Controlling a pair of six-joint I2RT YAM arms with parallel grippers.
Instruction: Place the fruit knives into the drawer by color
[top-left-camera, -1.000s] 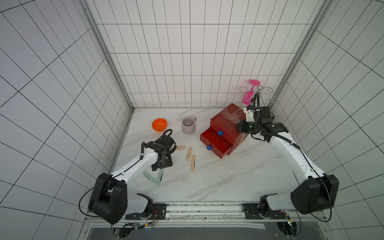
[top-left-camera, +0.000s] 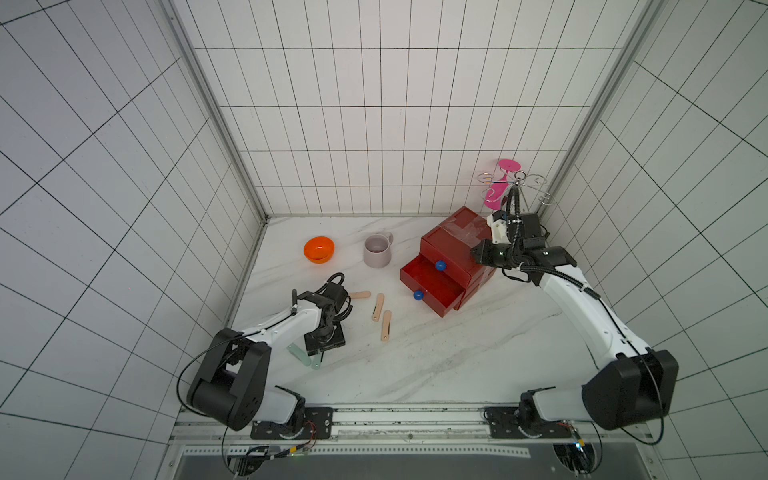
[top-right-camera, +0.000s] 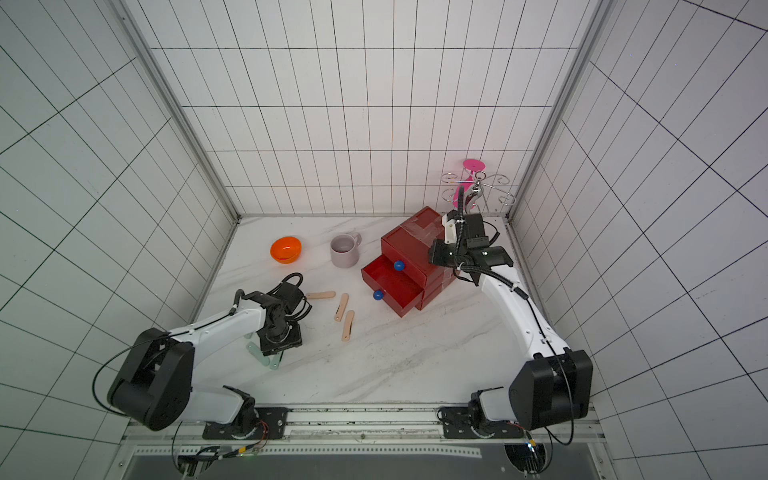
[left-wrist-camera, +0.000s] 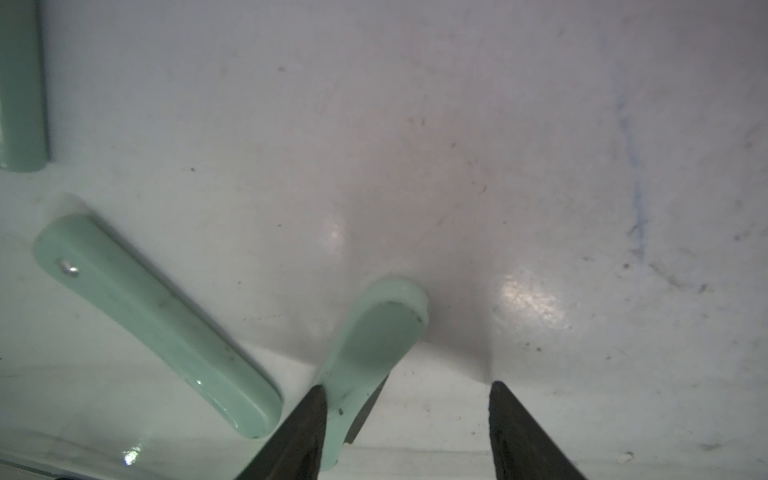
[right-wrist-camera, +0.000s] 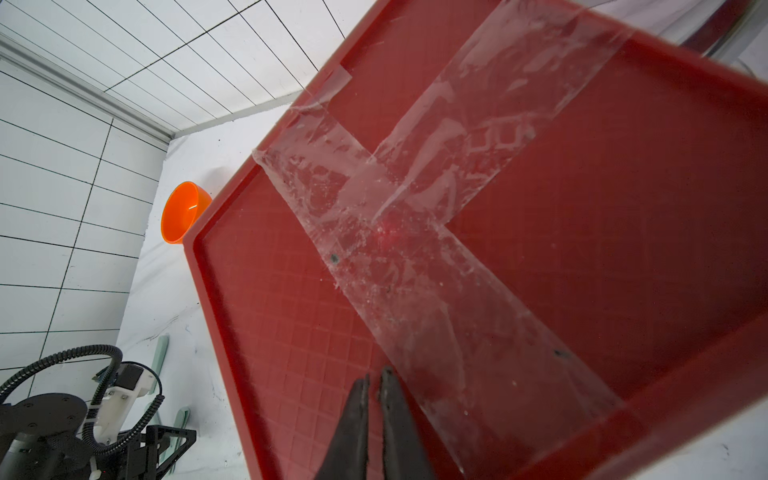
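Several mint-green knives lie at the front left, two being a diagonal one (left-wrist-camera: 152, 312) and another (left-wrist-camera: 368, 344) at my left gripper. That gripper is open, its left fingertip against the second knife's handle. Several pale wooden-coloured knives (top-left-camera: 386, 324) lie left of a red drawer box (top-left-camera: 454, 248), whose lower drawer (top-left-camera: 422, 280) is pulled out and looks empty. My right gripper is shut over the box's taped top, nothing visible between its fingers.
An orange bowl (top-left-camera: 318, 246) and a grey mug (top-left-camera: 376, 254) stand at the back. A pink object (top-left-camera: 509, 165) on a wire stand is behind the box. The table's front middle and right are clear.
Over the last second my left gripper has come forward and down onto the green knife. My right arm has not moved.
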